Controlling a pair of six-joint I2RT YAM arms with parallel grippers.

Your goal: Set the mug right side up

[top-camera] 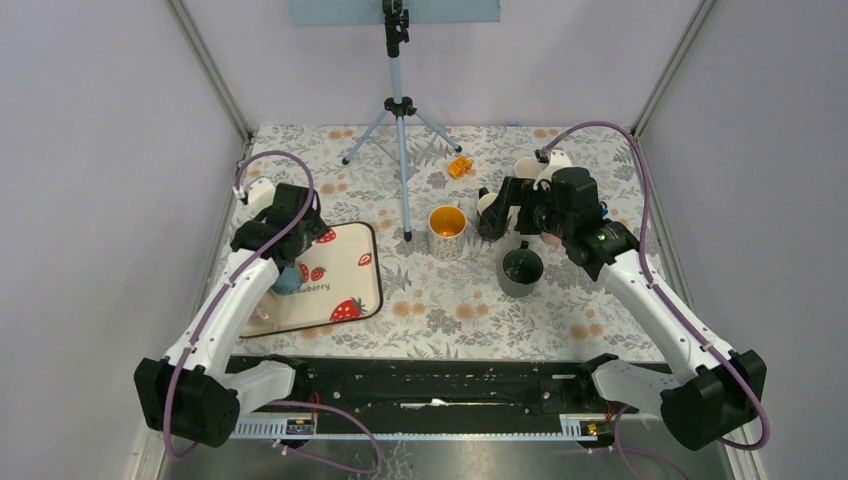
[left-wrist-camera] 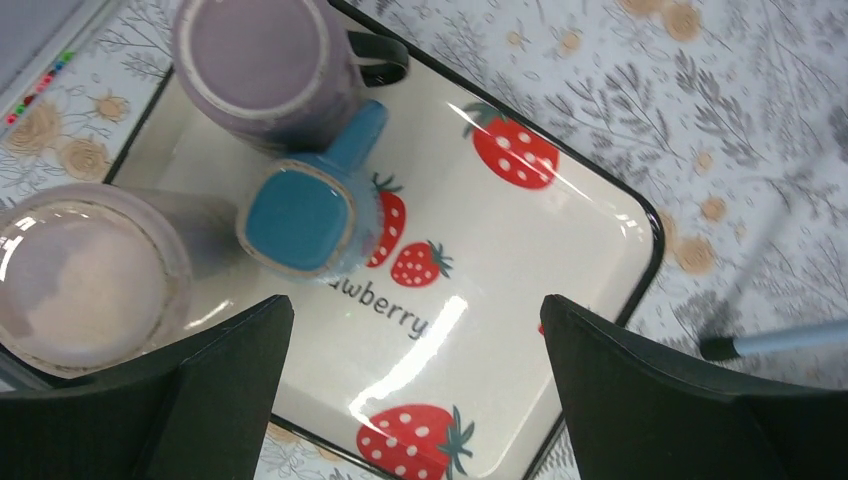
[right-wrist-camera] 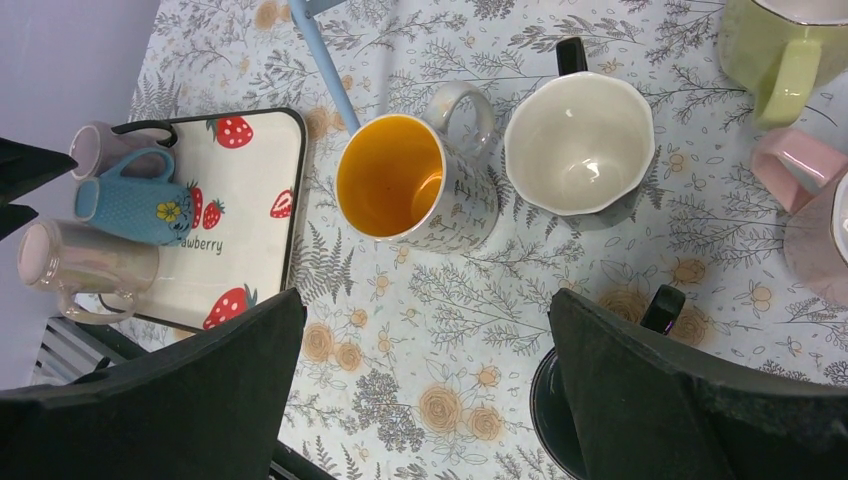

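Note:
My left gripper hangs open over the strawberry tray (left-wrist-camera: 510, 260), where a lilac mug (left-wrist-camera: 270, 65), a blue mug (left-wrist-camera: 300, 220) and a pearly mug (left-wrist-camera: 90, 280) stand upside down. My right gripper is open above upright mugs: an orange-lined mug (right-wrist-camera: 390, 175), a cream mug (right-wrist-camera: 580, 140), a dark mug (right-wrist-camera: 550, 420), a yellow-green mug (right-wrist-camera: 770, 50) and a pink mug (right-wrist-camera: 820, 240).
A tripod (top-camera: 399, 150) stands at the back middle, one leg reaching forward near the tray. A small orange object (top-camera: 459, 167) lies beside it. The front middle of the table is clear.

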